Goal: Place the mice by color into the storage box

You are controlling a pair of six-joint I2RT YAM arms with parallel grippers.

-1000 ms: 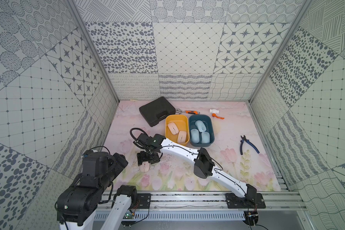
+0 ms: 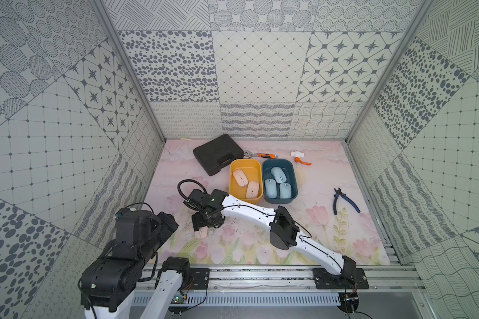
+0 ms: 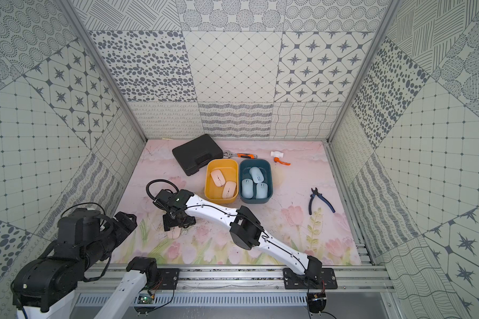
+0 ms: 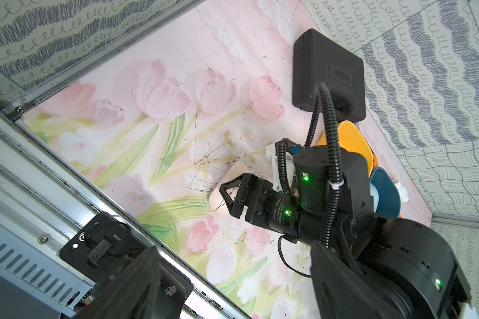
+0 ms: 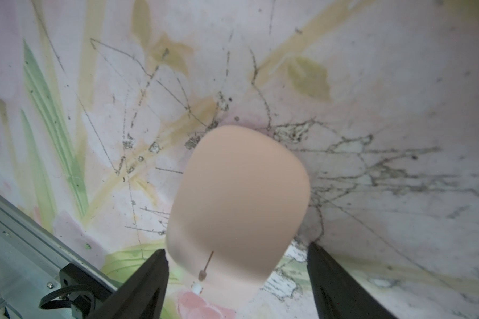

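Observation:
On the table at the left lies a pink mouse [image 5: 239, 196], filling the middle of the right wrist view. My right gripper is just over it, open, its dark fingers [image 5: 149, 287] standing to either side of the mouse's lower end. From the top left view the right arm hides part of this mouse [image 2: 200, 233]. The yellow box [image 2: 246, 162] has two pink mice [image 2: 252, 189] in it. Beside it the teal box [image 2: 287, 162] carries three blue mice [image 2: 278, 175]. My left gripper hangs open and empty at the front left, away from the mice.
A black case [image 2: 218, 154] lies behind the boxes to the left. At the back are an adjustable wrench with an orange handle [image 2: 266, 155] and a small orange-and-white hammer [image 2: 298, 155]. Dark blue pliers [image 2: 346, 201] rest at the right. The right front of the table is clear.
My right gripper has lowered slightly toward the right over the pink mouse, covering a bit more of it. The left arm looks still, and the boxes have not changed.

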